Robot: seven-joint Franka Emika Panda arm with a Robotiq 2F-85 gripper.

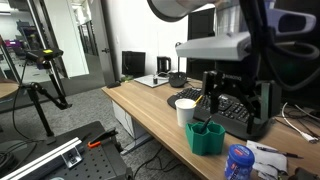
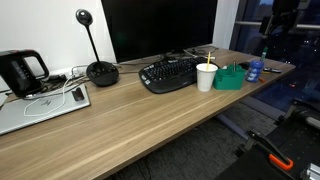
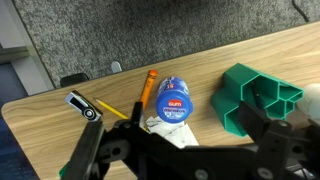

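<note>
My gripper (image 1: 235, 103) hangs above the table with its fingers wide apart and nothing between them. In the wrist view a blue can (image 3: 173, 98) stands upright, ahead of the gap between my fingers. The same can (image 1: 238, 162) is at the table's near edge in exterior view 1, below the gripper and apart from it. A green multi-pocket holder (image 1: 206, 139) stands beside the can, with something dark in it. Behind that holder is a white cup (image 2: 206, 77) with a yellow stick in it.
A white paper (image 3: 178, 133), an orange marker (image 3: 148, 88), a yellow pencil (image 3: 112, 108) and a black-and-white item (image 3: 82, 104) lie around the can. The keyboard (image 2: 178, 72) and monitor (image 2: 150, 32) stand farther back. Bare wood (image 2: 120, 115) is free at the other end.
</note>
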